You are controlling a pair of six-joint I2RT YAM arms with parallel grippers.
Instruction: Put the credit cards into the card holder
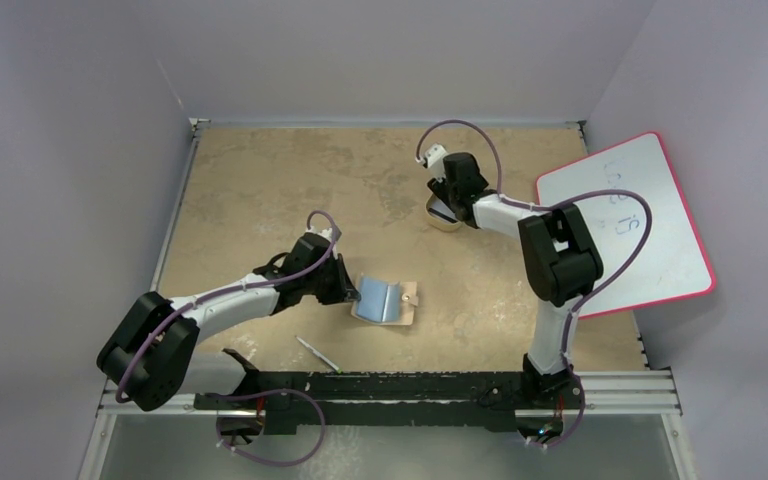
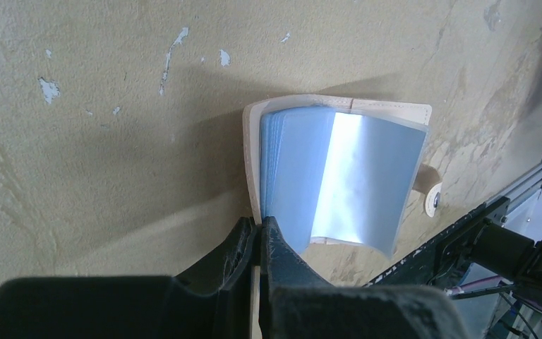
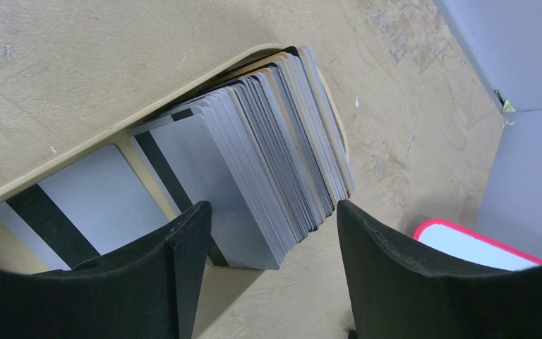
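Observation:
An open card holder (image 2: 353,180) with blue plastic sleeves lies on the table; my left gripper is shut at its left edge, pinching that edge or just against it. In the right wrist view a beige tray (image 3: 56,159) holds a dense stack of cards (image 3: 268,148) and one flat card (image 3: 92,201) with a black stripe. My right gripper is part open over the stack, one finger on or against the front card's face, the other just beyond the stack's edge.
A whiteboard (image 1: 622,220) with a pink rim lies at the right. A pen (image 1: 317,353) lies near the front edge below the holder. The back left of the table is clear.

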